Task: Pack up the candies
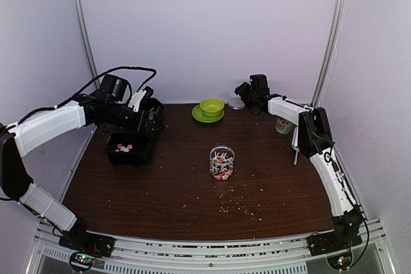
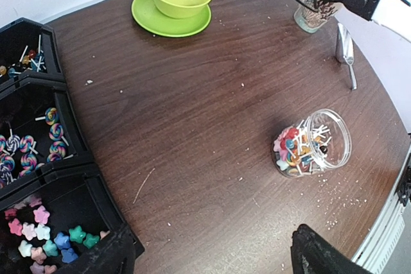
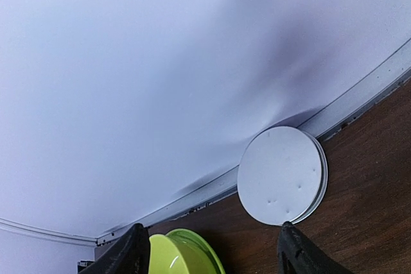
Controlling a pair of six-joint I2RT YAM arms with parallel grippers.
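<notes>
A glass jar (image 1: 221,162) of lollipops and star candies stands mid-table, open-topped in the left wrist view (image 2: 308,145). The black compartment tray (image 1: 125,158) at left holds lollipops and star candies (image 2: 42,232), sorted. My left gripper (image 1: 142,117) hangs over the tray, fingers apart. My right gripper (image 1: 243,91) is at the back, above and near the round white lids (image 3: 279,174); its fingertips appear apart in its view, and I cannot tell whether anything is between them.
A green bowl (image 1: 211,106) on a green plate (image 1: 199,118) stands at the back. A second jar (image 1: 283,126) and a metal scoop (image 1: 295,149) are at the right, partly behind my right arm. The table's middle front is clear apart from crumbs.
</notes>
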